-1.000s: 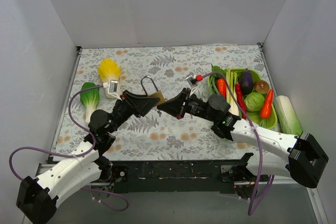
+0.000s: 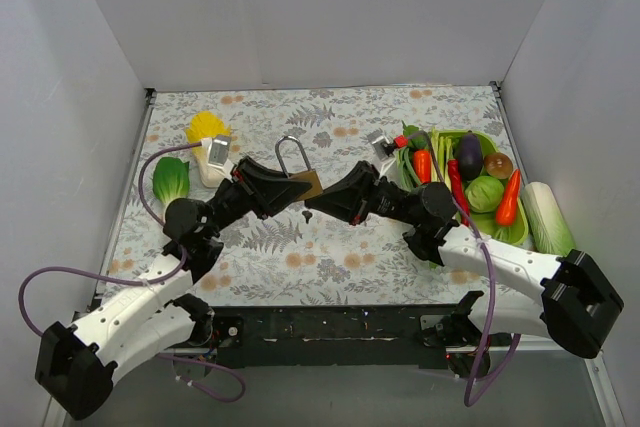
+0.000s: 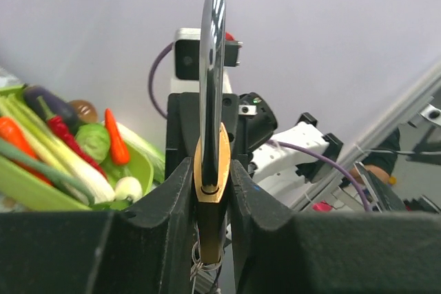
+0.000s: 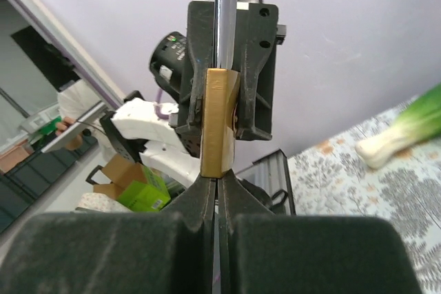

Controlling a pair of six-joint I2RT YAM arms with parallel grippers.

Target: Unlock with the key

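Observation:
A padlock with a brass body (image 2: 309, 184) and a tall steel shackle (image 2: 291, 140) is up off the table at the middle. My left gripper (image 2: 298, 189) is shut on its body. In the left wrist view the shackle (image 3: 212, 67) rises above the fingers (image 3: 165, 218), and a thin wire ring (image 3: 207, 264) shows below the body. My right gripper (image 2: 312, 203) points at the lock from the right. In the right wrist view its shut fingertips (image 4: 207, 194) meet the lower end of the brass body (image 4: 216, 122). No key can be made out; one between those fingers would be hidden.
A green basket (image 2: 518, 232) of vegetables stands at the right, with a pale cabbage (image 2: 548, 219) beside it. A leafy green vegetable (image 2: 171, 178) and a yellow-topped one (image 2: 207, 127) lie at the left. The patterned table (image 2: 330, 112) is clear at the back middle.
The padlock and left gripper have shifted slightly right.

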